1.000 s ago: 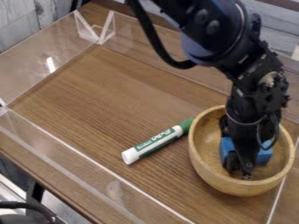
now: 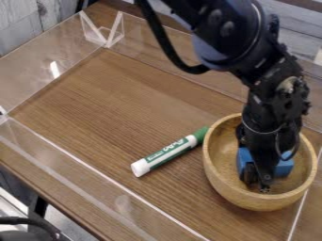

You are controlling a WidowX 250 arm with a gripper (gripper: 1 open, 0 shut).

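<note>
My black gripper (image 2: 262, 160) reaches down into a tan bowl (image 2: 236, 198) at the right of the camera view, its fingers around a blue object (image 2: 281, 164) lying in the bowl. The fingers are dark and overlap the object, so their exact hold is hard to make out. A green and white tube (image 2: 169, 152) lies on the table just left of the bowl.
The wooden table (image 2: 101, 113) is clear to the left and middle. A clear plastic stand (image 2: 101, 30) is at the back left, near clear edge walls.
</note>
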